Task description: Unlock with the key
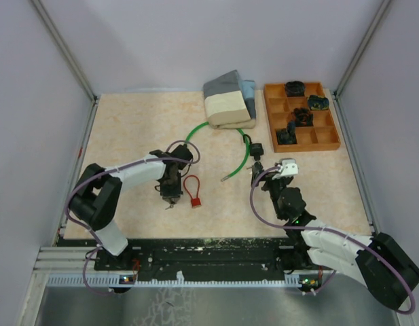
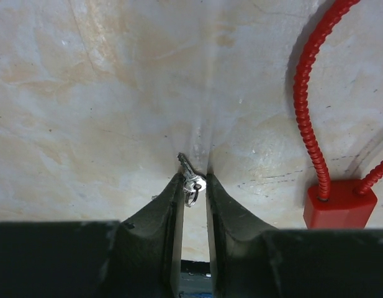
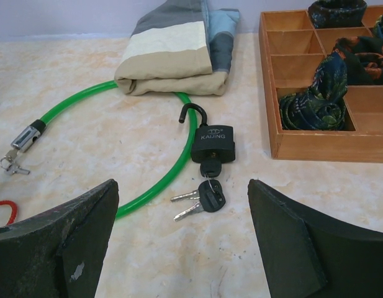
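Observation:
A small silver key with a ring [image 2: 193, 185] lies on the table in the left wrist view, directly between the closely spaced fingertips of my left gripper; whether they grip it I cannot tell. A red cable lock [image 2: 337, 205] lies just right of it. My right gripper stands open over the table, facing a black padlock [image 3: 213, 144] with an open shackle and a bunch of keys [image 3: 210, 197]. A green cable lock [image 3: 157, 189] curves around it, with keys at its silver end.
A folded cloth [image 1: 226, 105] lies at the back. A wooden compartment box [image 1: 314, 139] holding dark cloths stands at the back right. The centre and left back of the table are fairly clear.

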